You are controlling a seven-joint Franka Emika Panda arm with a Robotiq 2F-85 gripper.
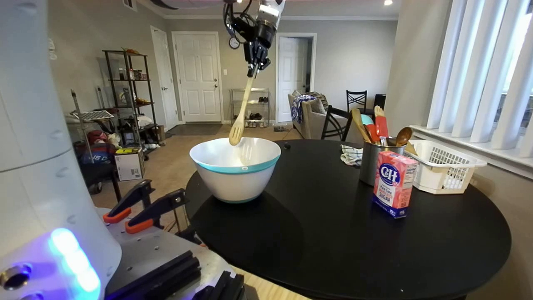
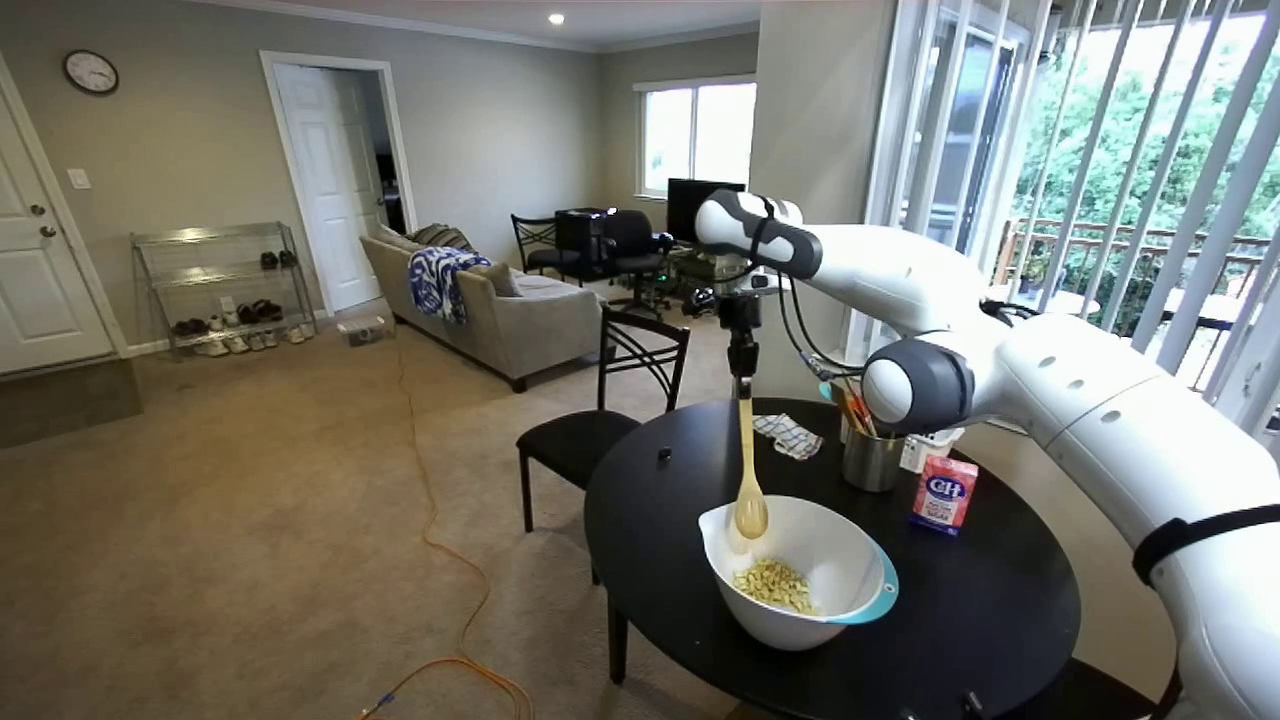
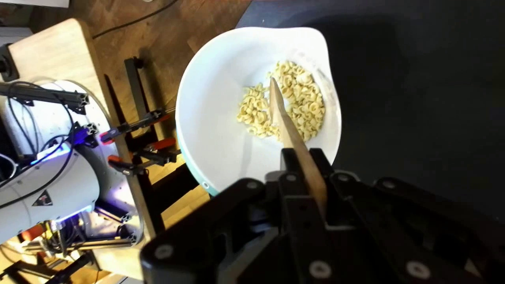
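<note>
My gripper [image 1: 255,67] is shut on the handle end of a slotted wooden spoon [image 1: 243,107], which hangs head down, slightly tilted. The spoon's head reaches the level of the rim of a white mixing bowl [image 1: 232,185] with a teal band. Inside, the bowl holds small pale pasta-like pieces [image 2: 774,584], gathered toward one side. From the wrist, the spoon [image 3: 303,154] runs out between the black fingers and points over the pieces [image 3: 307,101]. Whether the spoon's tip touches anything in the bowl cannot be made out.
The bowl stands near the edge of a round black table [image 1: 320,240]. On the table's far side are a metal utensil holder [image 2: 872,461], a pink sugar box [image 1: 394,184], a white basket [image 1: 444,167] and a checkered cloth [image 1: 352,155]. The table's middle is clear.
</note>
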